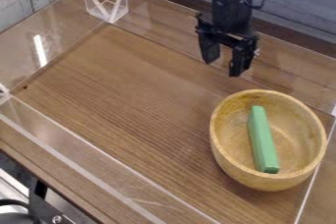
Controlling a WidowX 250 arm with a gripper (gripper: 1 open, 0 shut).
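My gripper (pixel 223 48) hangs at the top centre of the camera view over the wooden tray, open, its two dark fingers apart with nothing seen between them. Lower right, a tan bowl (pixel 229 149) holds a long green bar (pixel 261 140), lying lengthwise inside it, well below and right of my gripper.
A clear plastic V-shaped piece (pixel 108 8) stands at the upper left, and another piece (pixel 4 92) is partly seen at the left edge. The middle and left of the wooden surface (pixel 118 100) are clear. The tray's raised edges run along the top and left.
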